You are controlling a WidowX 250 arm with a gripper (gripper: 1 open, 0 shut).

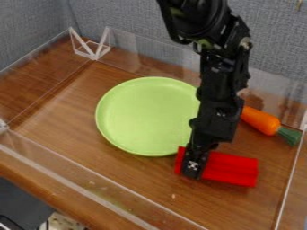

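Observation:
My black gripper (196, 160) reaches down from the top of the view to a red block (232, 169) lying on the wooden table (84, 144), just below and right of a green plate (140, 116). Its fingertips are low over the left part of the block, overlapping it in the view; whether they are closed on it cannot be told.
An orange carrot (264, 121) with a green top lies at the right, behind the block. A clear plastic corner bracket stands at the back left. Clear panels edge the table; the left part is bare.

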